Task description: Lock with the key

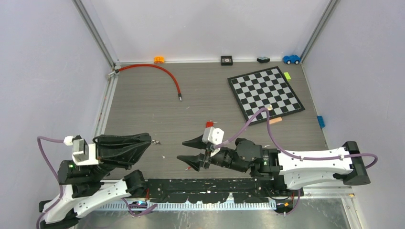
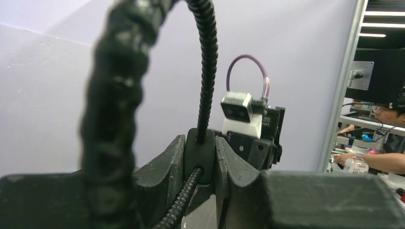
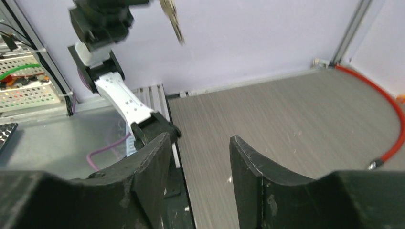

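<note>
My left gripper point(image 1: 147, 142) is shut on a black lock body point(image 2: 199, 152); a black coiled cable or shackle loop rises from it in the left wrist view. A small metal piece point(image 1: 155, 142), perhaps the key, sticks out beside the left fingertips; it shows blurred as a brassy piece point(image 3: 172, 19) in the right wrist view. My right gripper point(image 1: 185, 151) stands open at the centre right, apart from the left one, with nothing between its fingers.
A red cable point(image 1: 169, 75) lies at the back left, a checkerboard point(image 1: 265, 93) at the back right. A small red object point(image 1: 209, 124) lies near the right gripper. Small toys line the back edge.
</note>
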